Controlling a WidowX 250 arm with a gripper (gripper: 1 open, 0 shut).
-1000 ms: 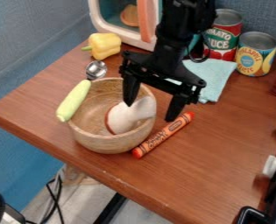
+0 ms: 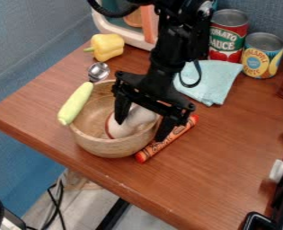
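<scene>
My black gripper (image 2: 144, 115) is down over the wooden bowl (image 2: 91, 144), its fingers around a white rounded object (image 2: 117, 128) inside it; whether they grip it is unclear. A pale green-yellow stick-like item (image 2: 75, 103) leans on the bowl's left rim, beside a metal spoon (image 2: 98, 72). An orange tube (image 2: 168, 142) lies on the table right of the bowl.
At the back are a yellow toy piece (image 2: 106, 45), a light blue cloth (image 2: 213, 83), a red can (image 2: 225, 40) and a yellow can (image 2: 261, 56). The wooden table (image 2: 216, 175) is clear at front right.
My gripper has moved lower into the bowl, over the white object, which is now more hidden behind it.
</scene>
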